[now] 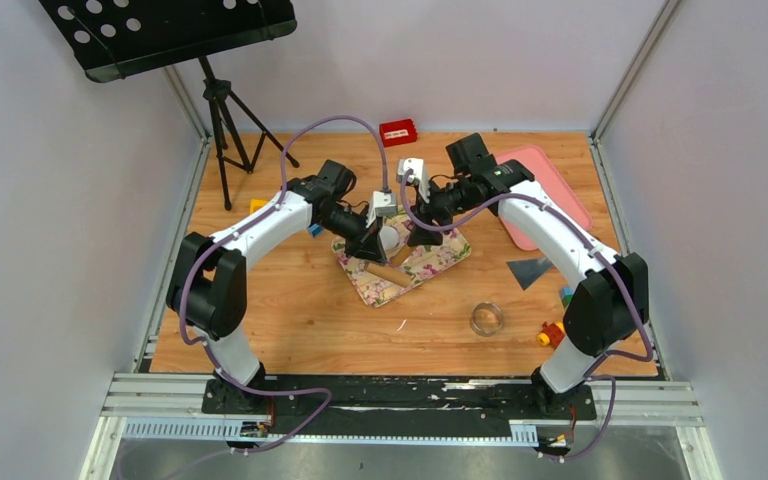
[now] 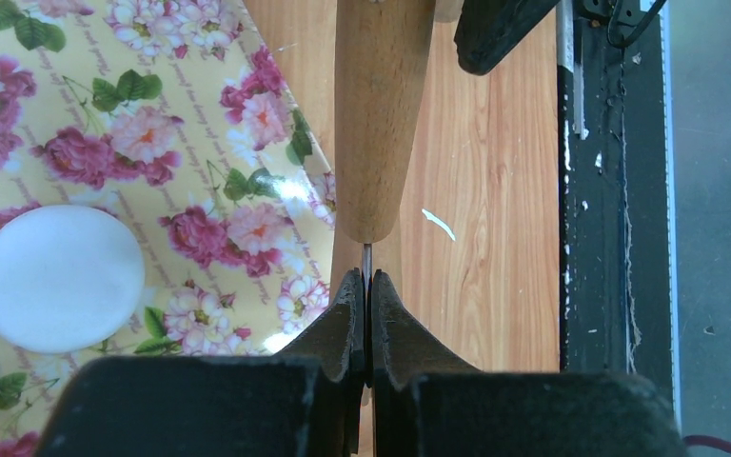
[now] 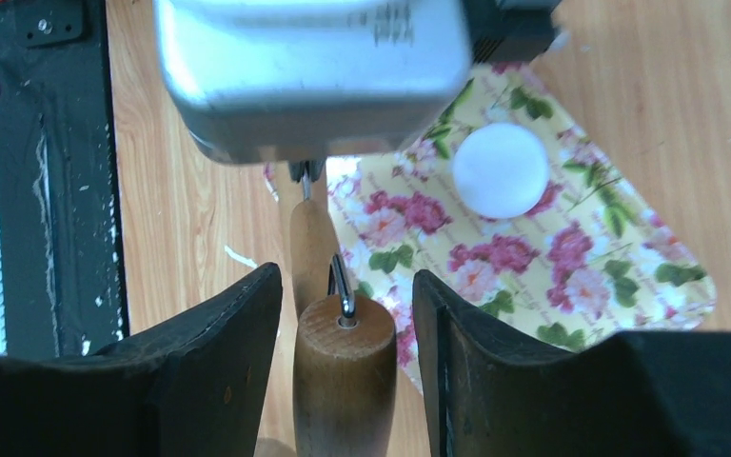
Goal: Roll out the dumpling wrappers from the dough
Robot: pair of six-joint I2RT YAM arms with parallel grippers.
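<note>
A smooth white round of dough (image 2: 62, 276) lies on the flower-patterned board (image 1: 365, 285). The wooden roller (image 1: 389, 274) is at the board's front side in the top view. My left gripper is shut on a thin metal rod (image 2: 366, 255) that comes out of the tapered wooden handle (image 2: 381, 114). In the right wrist view, my right gripper stands open, its fingers on either side of a wooden end piece (image 3: 345, 381) topped by a metal rod; gaps show beside the wood. How the wooden parts join cannot be told.
A pink tray (image 1: 560, 195) is at the back right, a red box (image 1: 398, 132) at the back. A grey triangular scraper (image 1: 528, 271) and a metal ring (image 1: 487, 319) lie right of the board. Toys (image 1: 552, 334) sit near the right arm. Front left table is clear.
</note>
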